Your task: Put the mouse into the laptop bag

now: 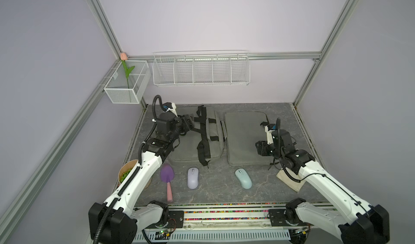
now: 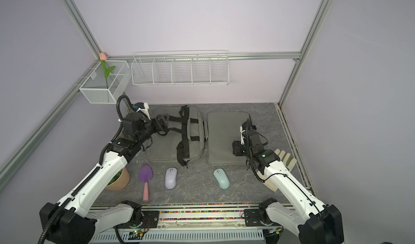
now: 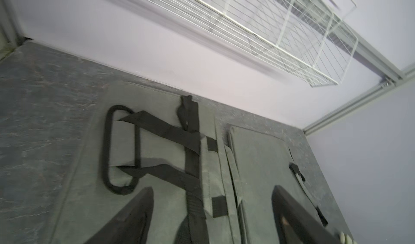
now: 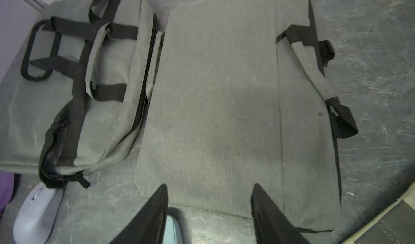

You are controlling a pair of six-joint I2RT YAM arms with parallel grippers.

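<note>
On the counter in front of the bag lie a lilac mouse (image 1: 192, 177) and a mint-green mouse (image 1: 243, 178), some way apart. Behind them the grey laptop bag (image 1: 185, 146) lies flat with its dark straps upward; a flat grey panel (image 1: 247, 140) adjoins it on the right. Over the bag's left part hangs my left gripper (image 1: 189, 123), its fingers parted and nothing between them in the left wrist view. My right gripper (image 1: 259, 148) is above the panel's right part, also open and empty. Below its fingers, the right wrist view catches part of the mint mouse (image 4: 173, 231).
A purple trowel (image 1: 167, 174) and a potted plant (image 2: 118, 180) are at the left front. Near the right arm lies a beige cloth item (image 1: 290, 177). White wire baskets (image 1: 201, 70) hang on the back wall.
</note>
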